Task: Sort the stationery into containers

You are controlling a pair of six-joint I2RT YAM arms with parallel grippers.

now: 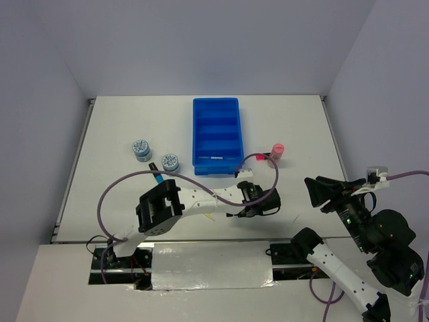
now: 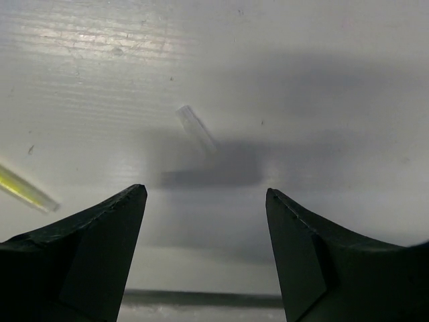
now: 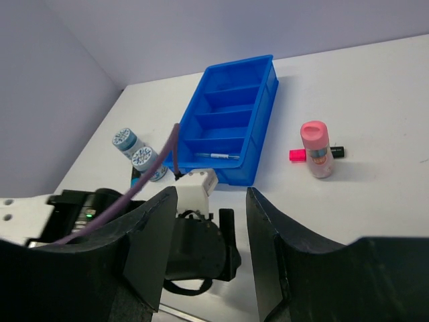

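The blue container (image 1: 218, 127) is divided into compartments, with a slim pale pen (image 1: 213, 157) in its front one. Above the white table my left gripper is open, nothing between its fingers. A short clear piece (image 2: 196, 130) lies on the table ahead of those fingers, and a yellow pen (image 2: 25, 191) is at the left of the left wrist view, partly out of frame. My right gripper is part open and empty, above the table's right edge. A red-and-black marker (image 3: 297, 155) lies behind the pink-capped jar (image 3: 318, 151).
Two blue-topped jars (image 1: 141, 150) stand left of the container, a blue-and-black marker (image 1: 158, 176) beside the nearer one. The left arm crosses the front middle of the table and hides part of it. Free table surface lies at the back left and right.
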